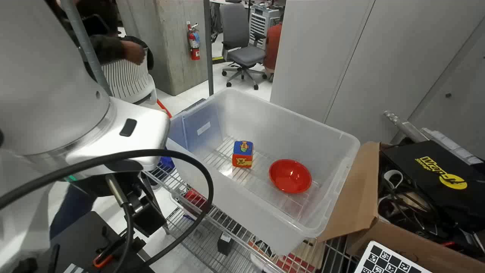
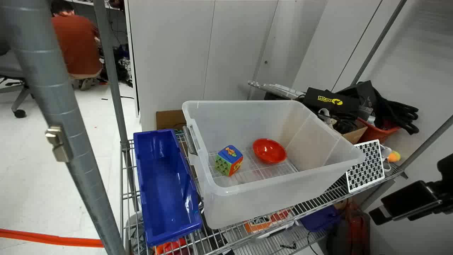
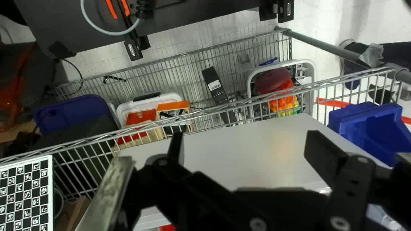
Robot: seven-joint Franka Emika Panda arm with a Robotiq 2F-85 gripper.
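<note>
A clear plastic bin (image 1: pixel 291 113) stands on a wire shelf. Inside it are a colourful picture cube (image 1: pixel 243 154), blue on top, and a round red bowl (image 1: pixel 290 176), apart from each other. The second exterior view shows the same cube (image 2: pixel 229 160) and bowl (image 2: pixel 269 151) on the bin's floor. My gripper is open, its black fingers wide apart with nothing between them. Beyond them in the wrist view is the bin's pale outer wall (image 3: pixel 246 158). From the exterior views, the gripper hangs outside the bin, on its front side.
A long empty blue tray (image 2: pixel 165 187) lies beside the bin. On the other side are a cardboard box (image 1: pixel 352 195) of cables and a black-and-white marker board (image 2: pixel 367 165). Grey shelf posts (image 2: pixel 111 72) rise near the tray. Several items fill the lower shelf.
</note>
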